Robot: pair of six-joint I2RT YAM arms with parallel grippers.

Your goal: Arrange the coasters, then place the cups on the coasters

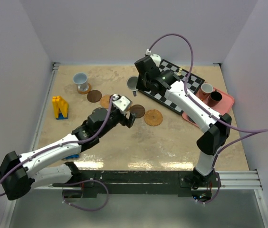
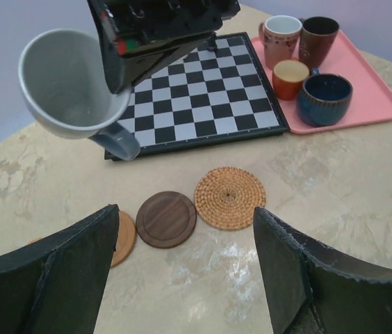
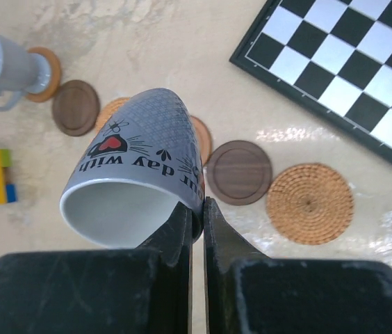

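A white printed cup [image 3: 123,149] hangs in the air from my right gripper, which is shut on its rim; from above, the cup [image 1: 132,83] is beside the chessboard's left corner. Below are round coasters, including a dark one [image 3: 240,172] and a woven one [image 3: 309,204]. My left gripper [image 1: 128,118] is open over the coaster area, its two fingers at the bottom of the left wrist view with nothing between them. A second cup [image 1: 81,80] stands on a coaster at the back left.
A chessboard [image 2: 203,104] and a pink tray [image 2: 373,104] of mugs and cups occupy the right rear. Yellow toy blocks [image 1: 60,107] lie at the left. The front middle of the table is clear.
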